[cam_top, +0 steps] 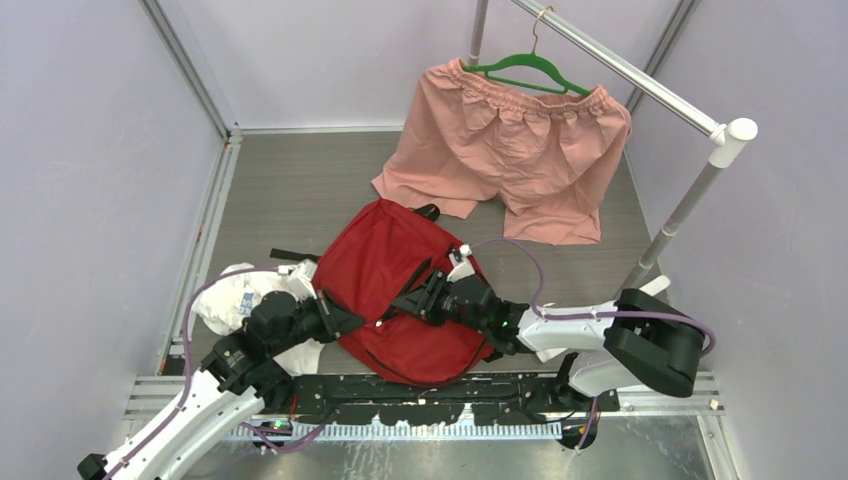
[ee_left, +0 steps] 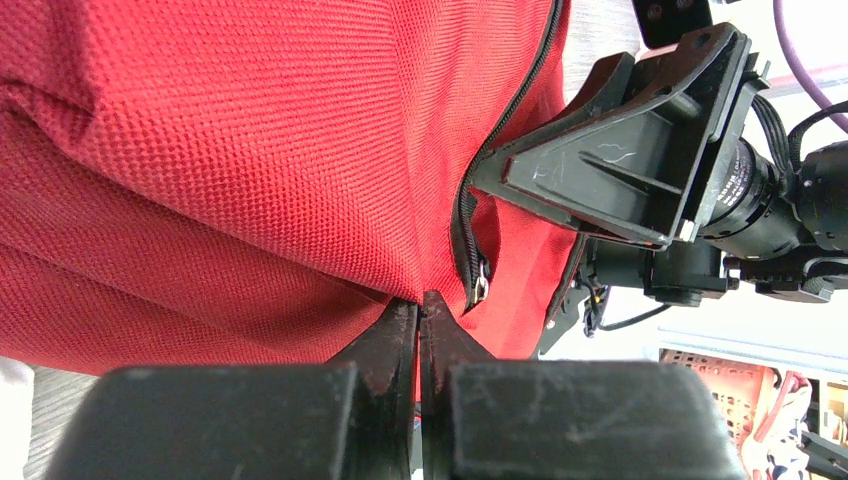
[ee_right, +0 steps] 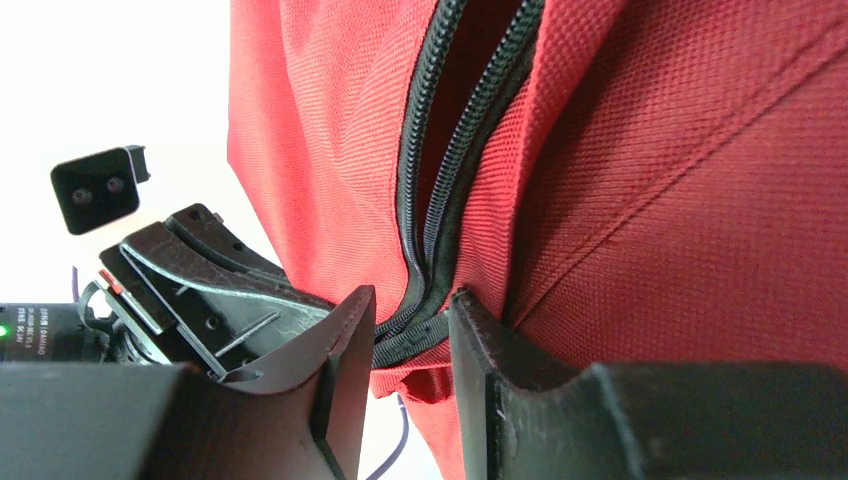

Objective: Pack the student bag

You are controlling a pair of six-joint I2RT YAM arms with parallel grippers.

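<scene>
A red bag lies on the grey floor in the middle of the top view, its black zipper showing. In the left wrist view my left gripper is shut, its tips pressed on the red fabric beside the zipper pull; whether a thin fold is between them is hidden. My right gripper stands open over the zipper's lower end, with zipper tape and red fabric lying between and beneath its fingers.
Pink shorts hang on a green hanger from a rail at the back. White cloth lies left of the bag. Bare floor shows at back left.
</scene>
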